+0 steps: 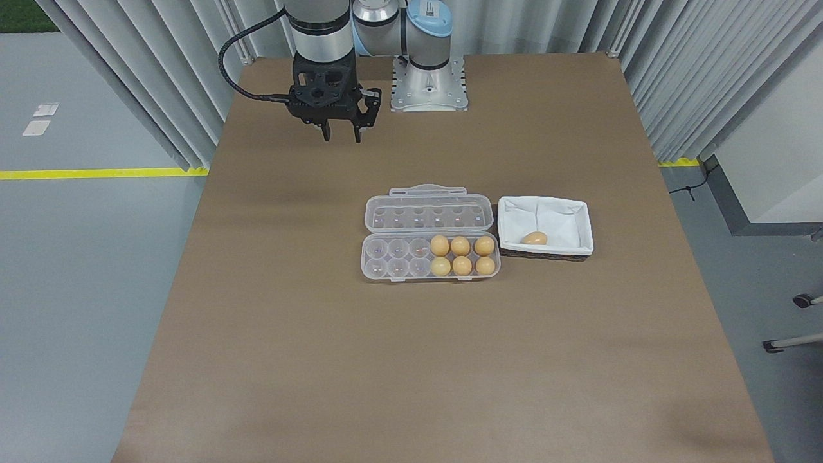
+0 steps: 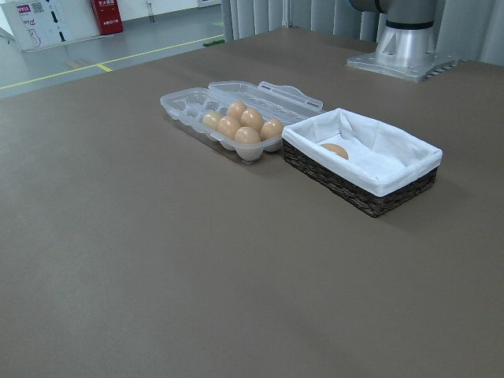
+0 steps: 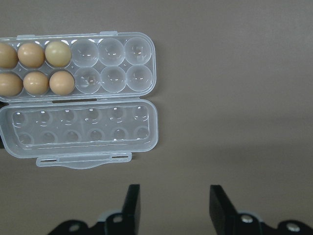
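A clear plastic egg carton (image 1: 420, 254) lies open mid-table, lid flat toward the robot base. Several brown eggs (image 1: 460, 245) fill its right half; the left half is empty cups. Touching or very near its right side, a white-lined wicker basket (image 1: 559, 220) holds one egg (image 1: 535, 238). My gripper (image 1: 341, 132) hangs over the back left of the table, above and behind the carton. In the wrist view its two fingers (image 3: 131, 205) stand wide open with bare table between them.
The robot base (image 1: 429, 96) is mounted at the back edge. The brown table (image 1: 416, 363) is clear in front, to the left and behind the carton, with floor beyond both side edges.
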